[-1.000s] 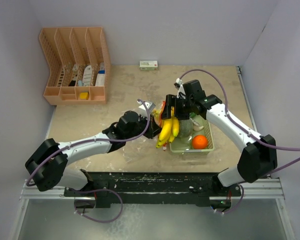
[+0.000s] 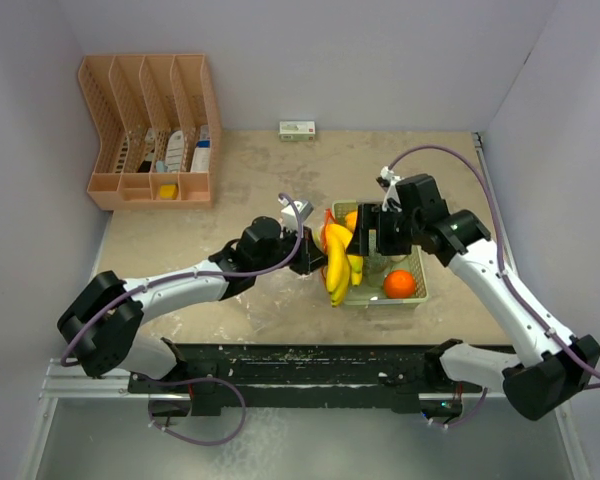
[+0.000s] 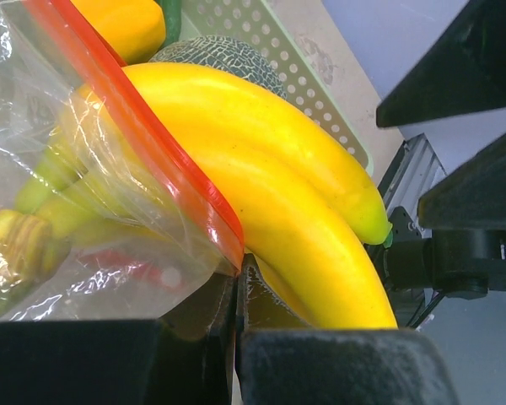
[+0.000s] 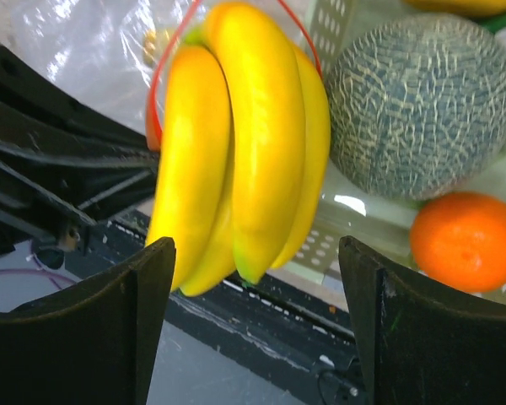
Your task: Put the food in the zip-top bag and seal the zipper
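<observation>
A bunch of bananas [image 2: 336, 265] [image 3: 270, 202] [image 4: 261, 143] pokes out of the zip top bag, whose red zipper edge [image 3: 152, 135] runs across it; the stalk end shows through the clear plastic [image 3: 59, 253]. My left gripper [image 2: 316, 255] is shut at the bag's edge beside the bananas, apparently pinching the red-edged rim. My right gripper [image 2: 375, 225] stands open above the bananas and tray, nothing between its fingers.
The green basket [image 2: 410, 300] holds an orange [image 2: 400, 284] [image 4: 465, 242], a melon [image 4: 417, 105] and other yellow produce [image 3: 122, 25]. A tan divided organizer [image 2: 110, 190] stands back left; a small box [image 2: 297, 130] lies at the back.
My right gripper has moved right, away from over the bag. The bananas have shifted slightly right, and my left gripper moved slightly with them.
</observation>
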